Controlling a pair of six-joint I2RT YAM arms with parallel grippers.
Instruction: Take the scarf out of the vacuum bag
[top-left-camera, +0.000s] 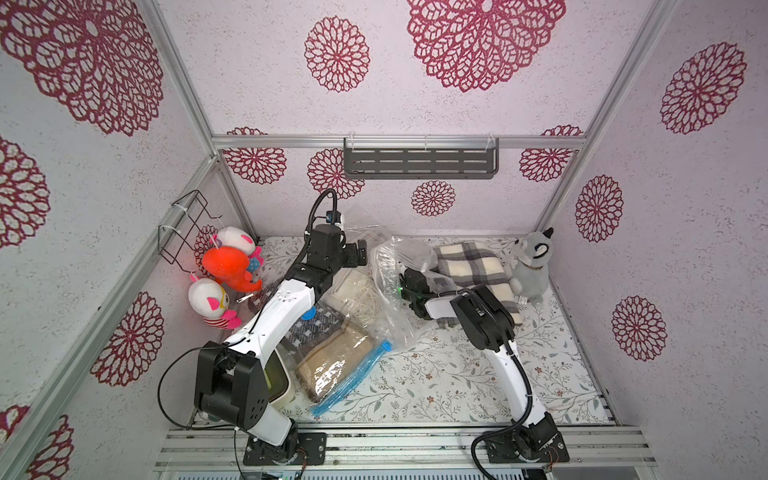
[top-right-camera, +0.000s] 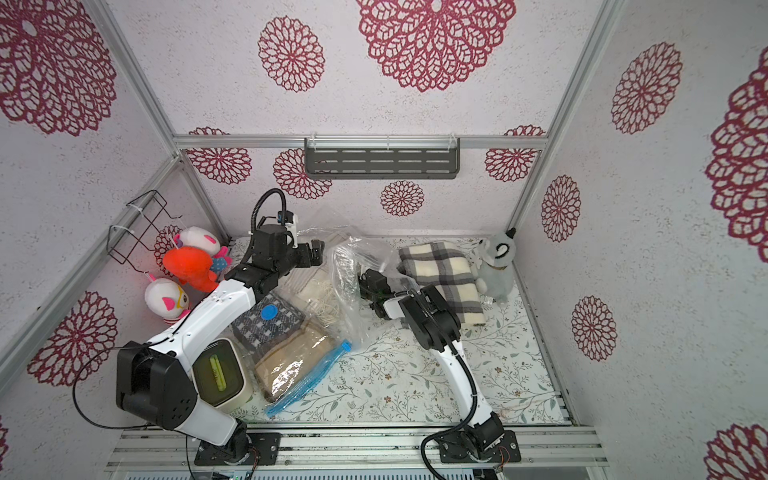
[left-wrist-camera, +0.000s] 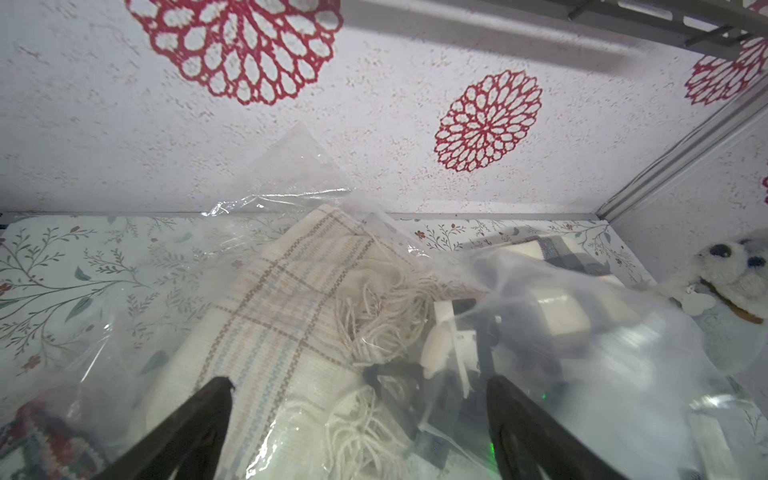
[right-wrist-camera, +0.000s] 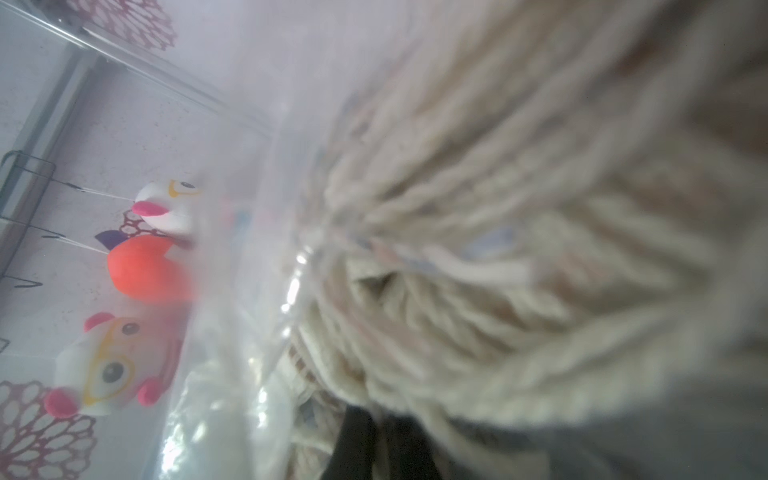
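A cream plaid scarf with fringe (left-wrist-camera: 264, 352) lies inside the clear plastic bag (left-wrist-camera: 576, 336), whose film bunches up over its right part. My left gripper (top-left-camera: 364, 252) hangs open above the bag; in the left wrist view its fingers (left-wrist-camera: 192, 432) frame the scarf from above with nothing held. My right gripper (top-right-camera: 366, 286) reaches low into the bag's right side. In the right wrist view the cream fringe (right-wrist-camera: 520, 304) fills most of the frame, close over the dark fingertips, which are shut; whether any strand is between them is unclear.
A grey-white checked cloth (top-left-camera: 468, 260) and a grey plush toy (top-left-camera: 532, 268) lie right. Plush toys (top-left-camera: 228, 268) hang at left from a wire rack. A blue-zipped bag (top-left-camera: 336, 376) and a container (top-right-camera: 216, 376) lie front left. The front right table is clear.
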